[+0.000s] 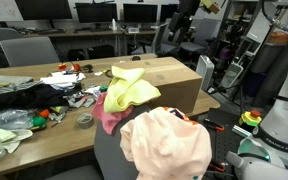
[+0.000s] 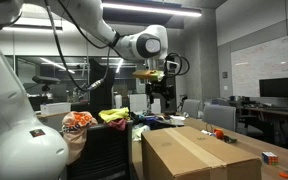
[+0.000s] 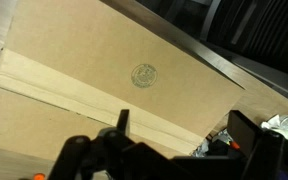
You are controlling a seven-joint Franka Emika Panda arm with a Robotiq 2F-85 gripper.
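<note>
My gripper is high above a closed cardboard box (image 3: 99,55), its two dark fingers (image 3: 123,124) wide apart. Bare cardboard and its taped seam show between and beyond them; nothing is held. From the side, the gripper (image 2: 171,92) hangs well above the box (image 2: 184,150), fingers downward. A yellow cloth (image 1: 132,92) lies near the box, on the table side. Pale pink cloth (image 1: 167,145) is bunched in the foreground.
The long wooden table (image 1: 44,145) carries many loose items, including a tape roll (image 1: 85,121) and a dark pile of cloth (image 1: 19,100). Desks with monitors (image 1: 96,13) stand behind. A dark chair back stands near the box.
</note>
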